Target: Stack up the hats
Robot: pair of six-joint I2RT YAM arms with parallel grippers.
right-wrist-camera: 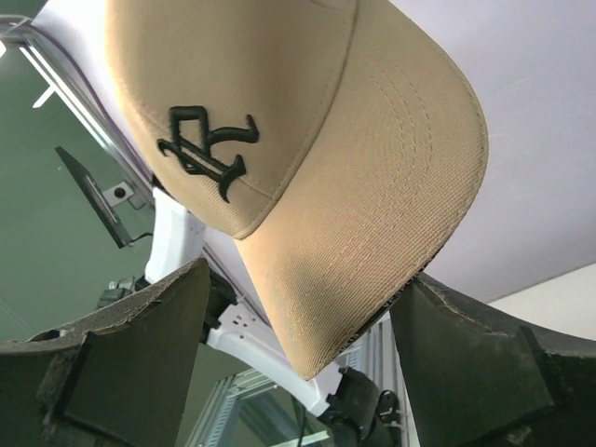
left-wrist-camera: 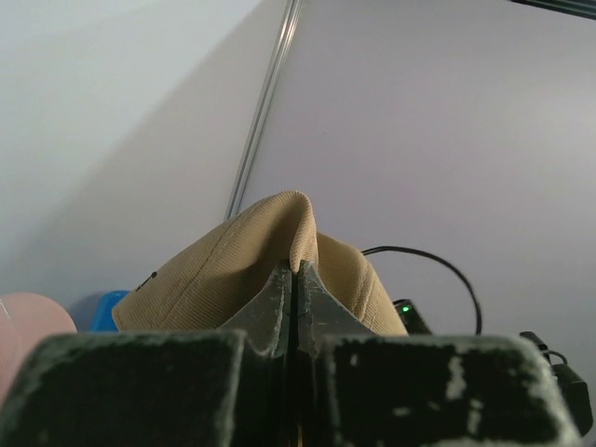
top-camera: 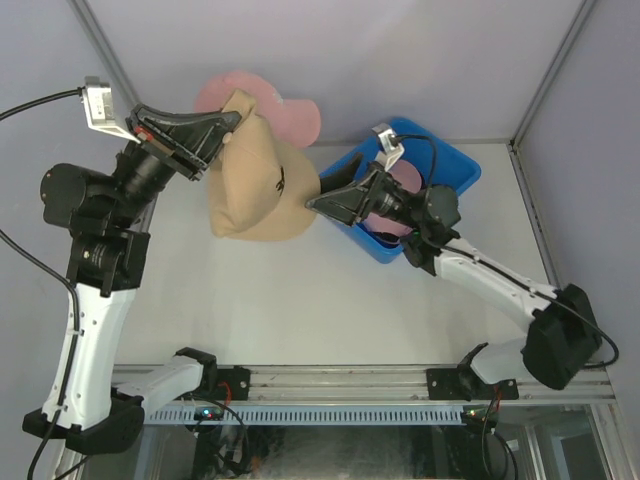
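A tan cap [top-camera: 265, 185] with a dark emblem hangs in the air; my left gripper [top-camera: 234, 122] is shut on the edge of its crown. In the left wrist view the fabric of the tan cap [left-wrist-camera: 223, 270] rises from the closed fingertips. My right gripper [top-camera: 316, 194] is part open at the cap's brim. In the right wrist view the brim [right-wrist-camera: 372, 186] reaches between the spread fingers, not visibly clamped. Behind the tan cap, a pink cap [top-camera: 285, 110] lies at the back, partly covered from above.
A blue bin [top-camera: 455, 165] with pink items [top-camera: 385, 225] in it stands at the back right, partly under my right arm. The front and middle of the white table [top-camera: 300, 310] are clear. Walls rise at the back and sides.
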